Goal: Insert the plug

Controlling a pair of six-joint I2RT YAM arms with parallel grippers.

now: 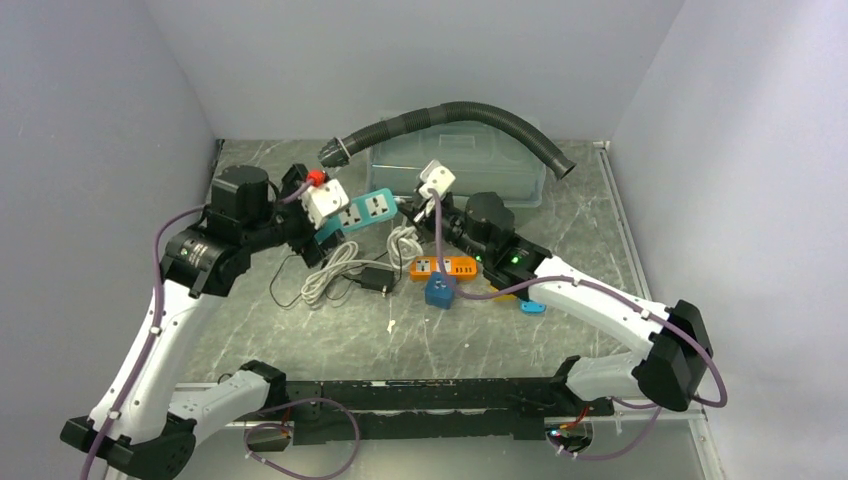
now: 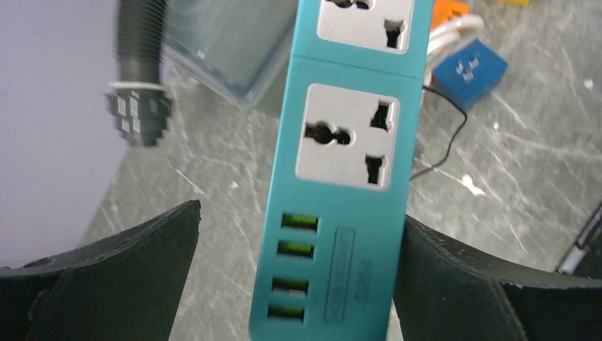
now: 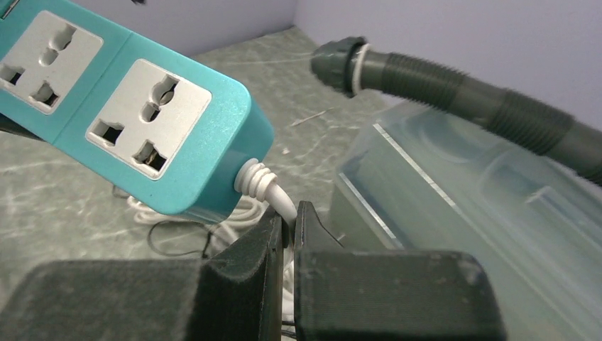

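Observation:
A teal power strip (image 1: 370, 209) with white sockets hangs above the table between my two arms. My right gripper is shut on the white cord (image 3: 282, 202) just past the strip's end. In the left wrist view, my left gripper stands open, the strip's USB-slot end lying between its fingers. A gap shows on the left; the strip's edge meets or overlaps the right finger (image 2: 454, 280), and I cannot tell if they touch. A black adapter (image 1: 376, 279) lies on the table beside the coiled white cable (image 1: 335, 268).
An orange power strip (image 1: 462, 267) and a blue socket cube (image 1: 440, 290) sit mid-table. Behind is a clear plastic box (image 1: 400, 165) with a black corrugated hose (image 1: 460, 111) above it. The front of the table is largely clear.

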